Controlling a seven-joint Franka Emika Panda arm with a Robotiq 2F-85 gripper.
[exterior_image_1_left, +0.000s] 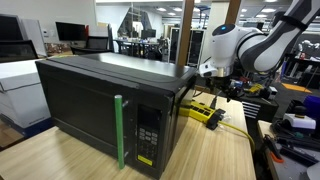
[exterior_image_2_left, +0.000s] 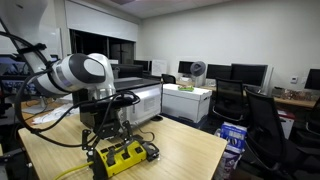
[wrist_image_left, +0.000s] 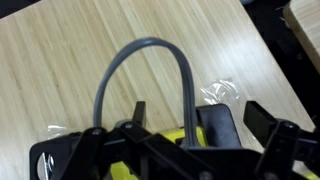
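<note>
The yellow-and-black device (exterior_image_1_left: 203, 112) lies on the wooden table beside the black microwave (exterior_image_1_left: 100, 108), whose door carries a green strip (exterior_image_1_left: 119, 130). From exterior view 2, the same yellow body (exterior_image_2_left: 122, 157) sits low in front of the arm. My gripper is open above it, its dark fingers spread at the bottom of the wrist view. A grey cable (wrist_image_left: 146, 42) arches up in a loop there, one side of it passing between the fingers. Part of the yellow-and-black body is hidden behind the gripper. No grasped object shows.
Crumpled clear plastic (wrist_image_left: 220, 92) lies on the table near the device. A yellow cord (exterior_image_1_left: 240, 130) runs toward the table's edge. Bare wood (exterior_image_2_left: 190, 145) stretches beyond the device in exterior view 2. The microwave stands close by as a tall obstacle.
</note>
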